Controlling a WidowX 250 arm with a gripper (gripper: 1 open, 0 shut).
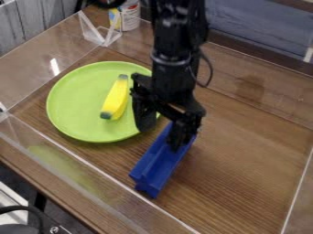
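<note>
My black gripper [166, 123] reaches down from the top centre to just above the upper end of a blue bar [159, 167] on the wooden table; its fingers are dark, and whether they are open or shut is unclear. A green plate [77, 110] lies to the left, with a yellow banana-like object [115, 98] on it.
A white can [130, 15] stands at the back left by a wall. The right side of the wooden table [251, 146] is clear. A dark cable shows at the bottom left corner.
</note>
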